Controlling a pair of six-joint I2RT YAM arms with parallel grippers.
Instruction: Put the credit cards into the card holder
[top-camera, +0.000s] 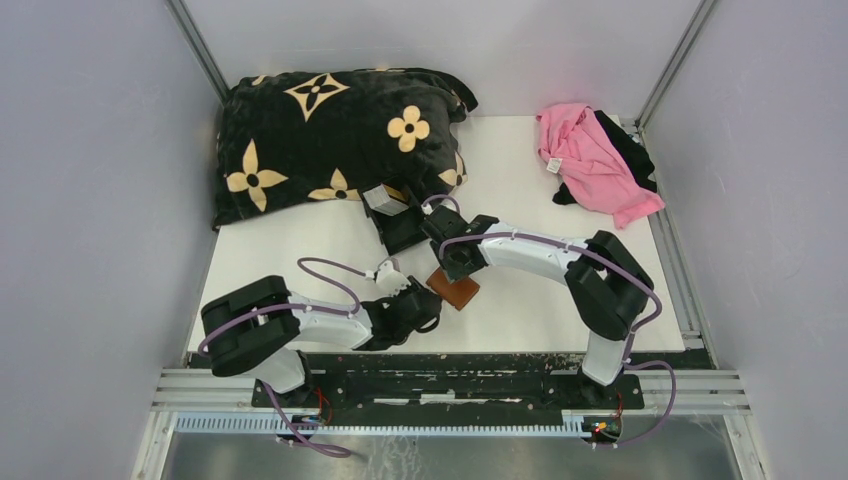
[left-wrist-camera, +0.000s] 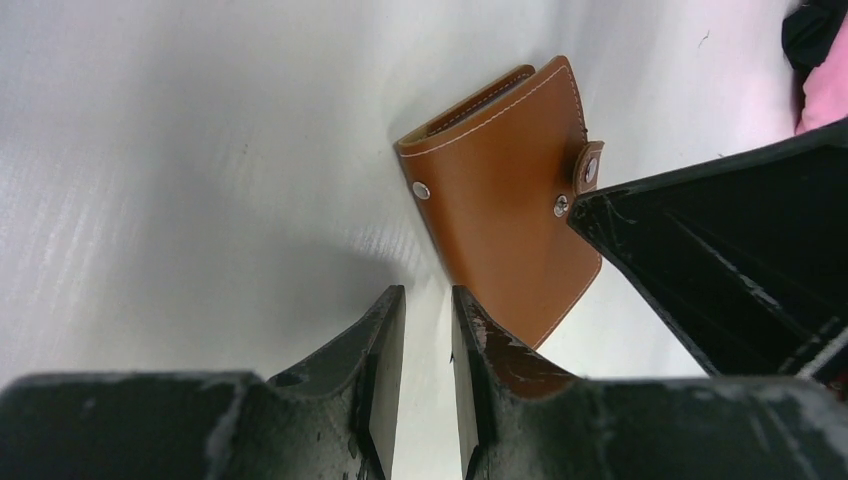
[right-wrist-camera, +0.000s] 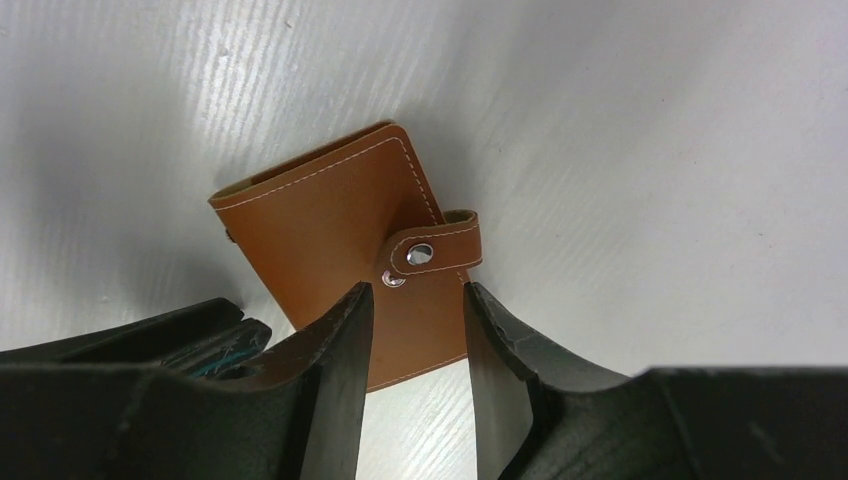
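A brown leather card holder (top-camera: 455, 291) lies on the white table, its snap strap visible in both wrist views (left-wrist-camera: 510, 200) (right-wrist-camera: 310, 230). My left gripper is low beside the holder, its fingers a little apart with nothing seen between them. My right gripper is over the holder, fingertips open near the snap strap, holding nothing. A black open box (top-camera: 400, 230) with a pale card-like item (top-camera: 385, 200) sits behind the holder; whether that item is credit cards I cannot tell.
A black patterned cushion (top-camera: 330, 140) fills the back left. Pink and black cloths (top-camera: 595, 165) lie at the back right. The table is clear at the left and right of the arms.
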